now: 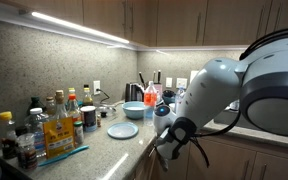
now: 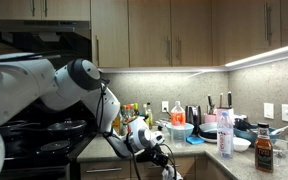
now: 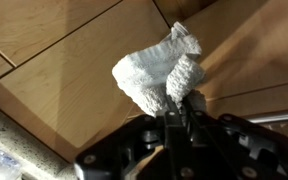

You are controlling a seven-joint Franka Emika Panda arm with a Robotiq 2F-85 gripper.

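Note:
A crumpled white towel point(image 3: 159, 75) fills the middle of the wrist view, in front of wooden cabinet fronts. My gripper is shut on its lower part, and the cloth spreads out past the fingertips. In exterior view 2 the towel point(image 2: 169, 173) shows as a white patch below the gripper point(image 2: 167, 158), at the lower edge of the picture. From exterior view 1 the gripper point(image 1: 160, 154) is in front of the counter's edge, and the towel is hard to make out there.
On the counter point(image 1: 109, 152) stand bottles point(image 1: 59, 130), a light blue plate point(image 1: 122, 130) and a blue bowl point(image 1: 134, 109). A metal bar handle point(image 3: 274, 117) runs across the cabinet front near the gripper. The counter's edge point(image 3: 24, 150) lies at lower left in the wrist view.

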